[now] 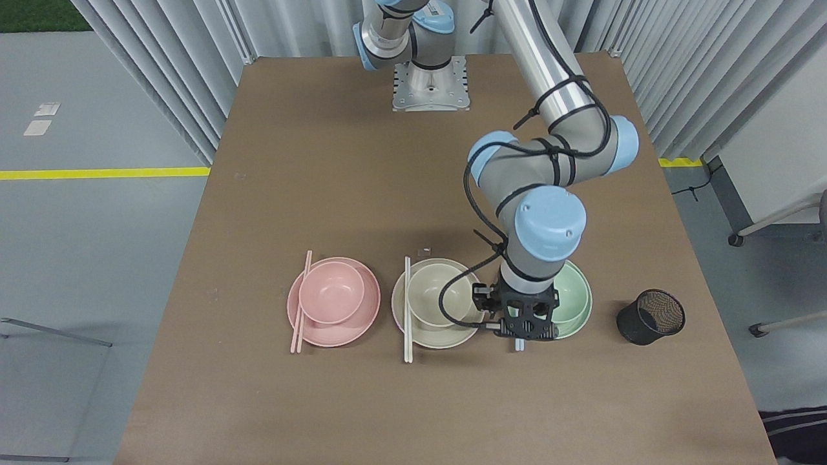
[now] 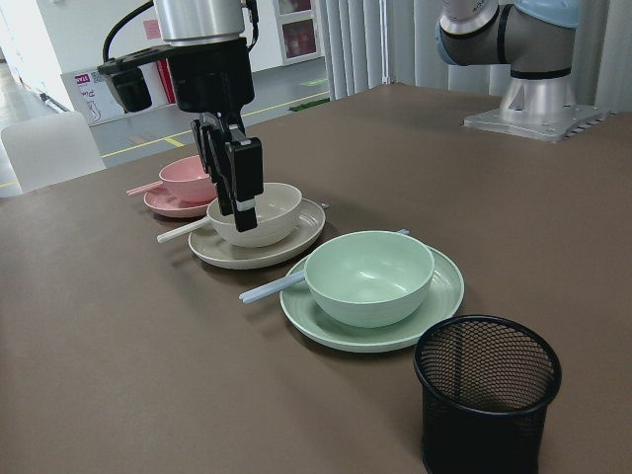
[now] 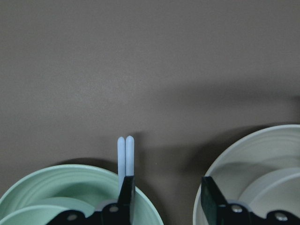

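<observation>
My gripper is open, hanging above the table between the green and cream settings, with one finger over pale blue chopsticks point(image 3: 130, 150) in the wrist view. The chopsticks lie on a green plate point(image 2: 444, 296) beside a green bowl point(image 2: 367, 281). To the left, a cream bowl point(image 1: 430, 290) sits on a cream plate point(image 1: 434, 337) with cream chopsticks point(image 1: 408, 341). Farther left are a pink bowl point(image 1: 331, 290) on a pink plate point(image 1: 356, 325) and pink chopsticks point(image 1: 296, 337). The arm hides part of the green setting in the front view.
A black mesh cup point(image 1: 649, 318) stands to the right of the green setting. The front of the table point(image 1: 434, 411) is bare, as is the left side. The base of my own arm point(image 1: 430, 93) stands at the back edge.
</observation>
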